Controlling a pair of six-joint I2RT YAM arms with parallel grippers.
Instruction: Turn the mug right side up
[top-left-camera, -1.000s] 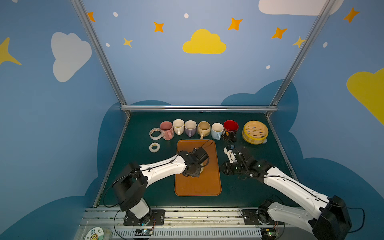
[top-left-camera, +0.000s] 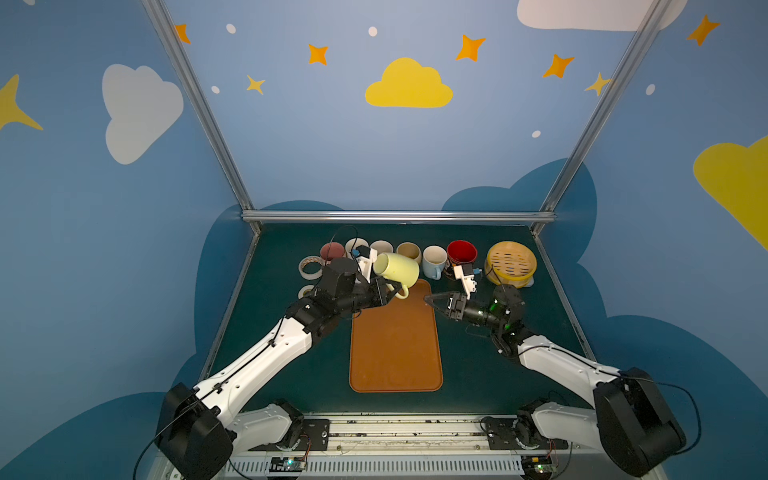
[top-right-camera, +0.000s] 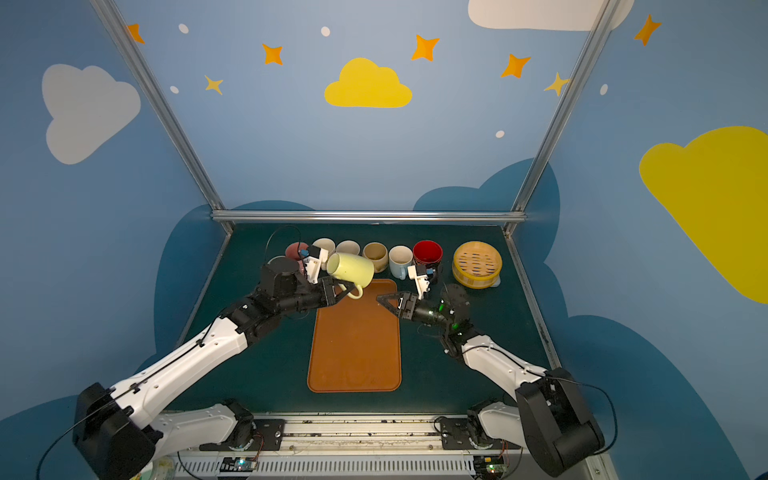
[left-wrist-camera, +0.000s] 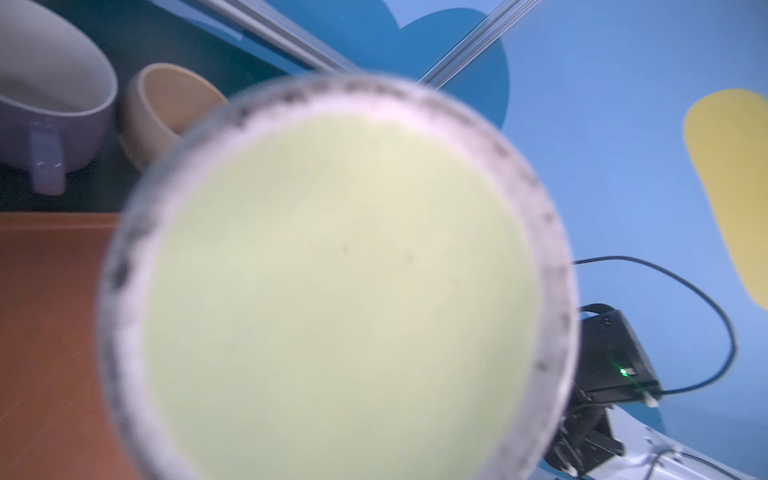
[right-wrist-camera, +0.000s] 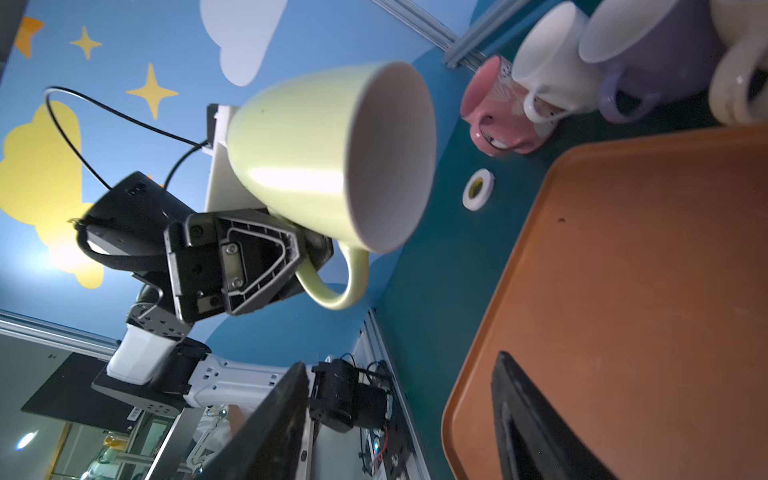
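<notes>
A pale yellow mug (top-left-camera: 397, 269) is raised on its side above the orange tray (top-left-camera: 395, 352), its white inside facing right in the right wrist view (right-wrist-camera: 336, 152) and its handle hanging down. My left gripper (top-left-camera: 385, 289) holds it from the left; its fingers are largely hidden. The mug's base (left-wrist-camera: 336, 304) fills most of the left wrist view. My right gripper is open and empty, right of the mug and a little lower, facing it.
A row of mugs, among them a red one (top-left-camera: 461, 249) and a blue-white one (top-left-camera: 434, 260), lines the back beyond the tray. A yellow steamer (top-left-camera: 509, 264) sits back right, tape rolls (right-wrist-camera: 472, 200) on the left.
My left arm has lifted the pale mug off the tray, upward and toward the back. My right arm has moved up and back, now pointing left toward the mug.
</notes>
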